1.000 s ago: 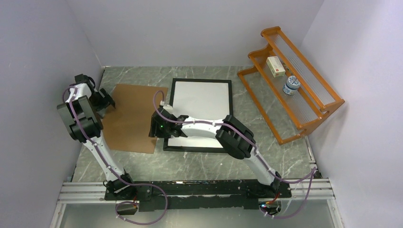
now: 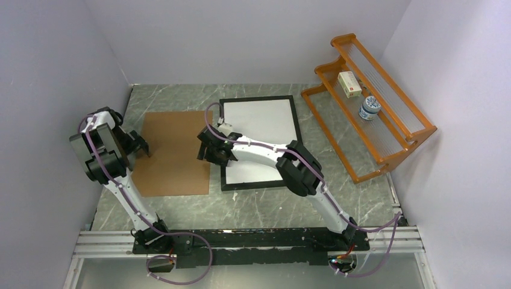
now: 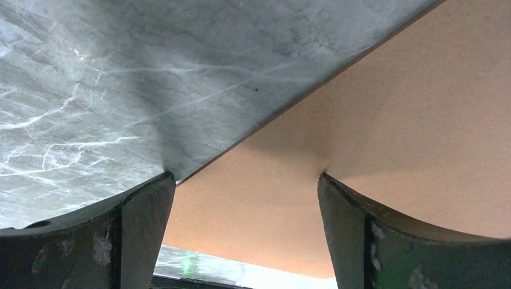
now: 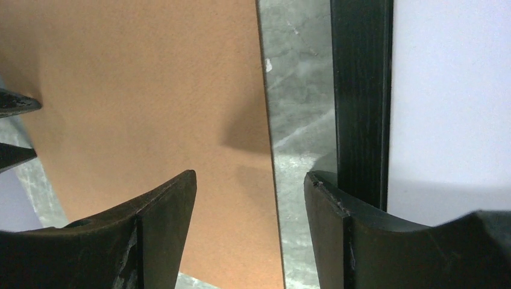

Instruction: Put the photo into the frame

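A flat brown board [image 2: 175, 174] lies on the grey stone table. To its right is the black-edged frame [image 2: 259, 185] with a white panel [image 2: 262, 120] inside; a narrow strip of table separates the two. No picture shows on either piece. My left gripper stands open above the board's left edge, one finger on each side of it. My right gripper is open across the board's right edge; its right finger [image 4: 337, 223] is beside the frame's black side, and I cannot tell whether they touch. Both grippers are empty.
An orange wooden shelf [image 2: 379, 120] stands at the right, holding a small box [image 2: 349, 84] and a blue-and-white jar [image 2: 369, 108]. Bare table [image 2: 259, 208] runs along the front. Grey walls close off the left, back and right.
The brown board has turned slightly and shifted right, now nearly square to the frame. The frame has slid right and turned a little. My right gripper has moved right and slightly away from the front.
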